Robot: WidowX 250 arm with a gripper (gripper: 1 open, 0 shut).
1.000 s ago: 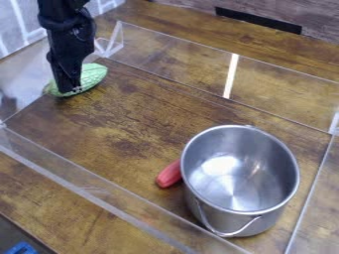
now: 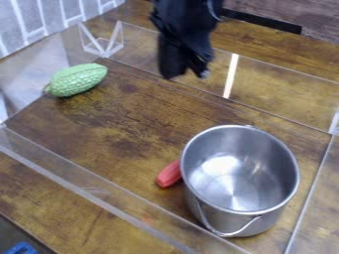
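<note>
My dark gripper (image 2: 183,65) hangs blurred at the top centre, raised above the wooden floor of the clear-walled enclosure. I cannot make out anything held in it. A green bumpy gourd (image 2: 77,79) lies at the back left. A steel pail (image 2: 241,174) with a wire handle stands at the front right, and a red object (image 2: 169,174) lies just left of it, partly behind it.
Clear walls (image 2: 86,185) surround the wooden surface (image 2: 139,124). The middle and back right of the enclosure are free. A small blue item shows at the lower-left corner, outside the walls.
My gripper has left the gourd and moved up and to the right, toward the top centre. The gourd remains at the back left; the pail and red object have not moved.
</note>
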